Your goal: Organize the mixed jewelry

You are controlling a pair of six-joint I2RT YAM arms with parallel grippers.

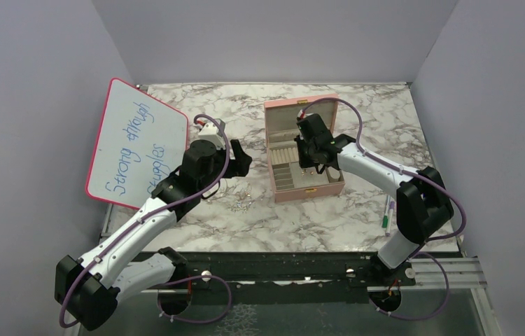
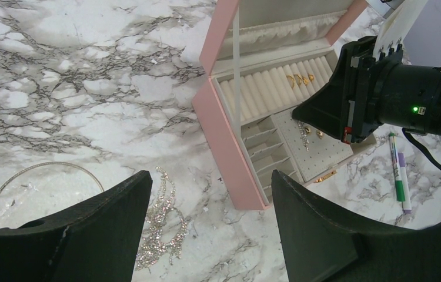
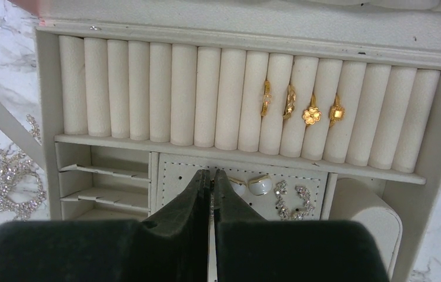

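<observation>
An open pink jewelry box (image 1: 288, 196) holds gold rings (image 3: 312, 116) in its ring rolls and pearl earrings (image 3: 259, 186) on a padded panel, beside a sparkly piece (image 3: 283, 200). My right gripper is shut over that panel, a glittery strand partly hidden at its tips; whether it grips it is unclear. My left gripper stands open above the table, left of the box, with a tangle of sparkly chains (image 2: 162, 232) below and a thin necklace loop (image 2: 47, 164) nearby.
A whiteboard (image 1: 120, 133) lies at the left. Markers (image 2: 398, 170) lie right of the box. Bare marble (image 1: 267, 231) shows at the front and behind the left arm.
</observation>
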